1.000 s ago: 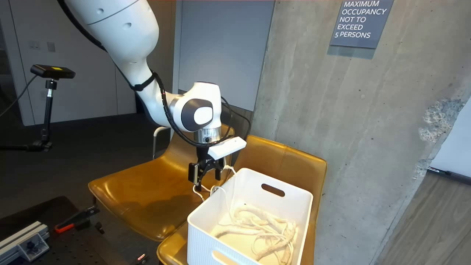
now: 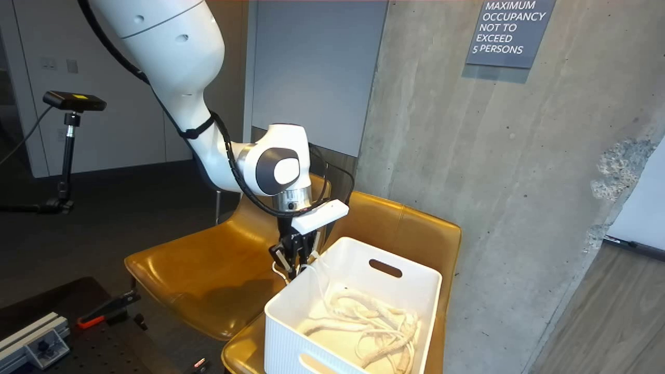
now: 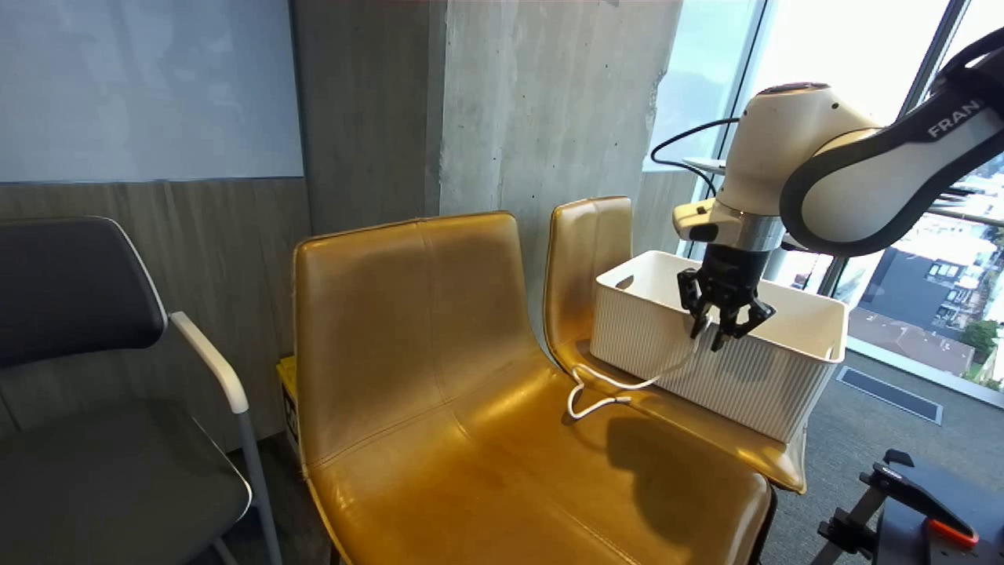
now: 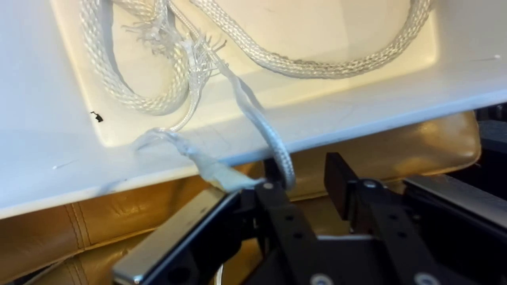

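Observation:
A white bin [image 2: 299, 330] stands on a tan chair, with pale braided rope [image 2: 330, 325] coiled inside. One thin white rope [image 4: 280, 147] runs up over the bin's near wall and outside it. In the second exterior view, its free end [image 3: 602, 403] lies on the neighbouring chair's seat. My gripper points down just outside that wall, its fingers parted by a gap. The rope and a frayed, flattened strand [image 4: 214, 171] reach the left finger [image 4: 275, 197] in the wrist view. Past that finger the rope is hidden; none shows clearly between the fingertips.
The bin's rim [image 4: 332, 137] runs close beside my fingers. Two tan chairs stand side by side; the nearer seat [image 3: 527, 461] is bare apart from the rope end. A concrete wall [image 2: 530, 187] rises behind the chairs.
My gripper has come down a little along the outside of the bin. Its fingers have drawn closer together. The rope coils in the bin look the same.

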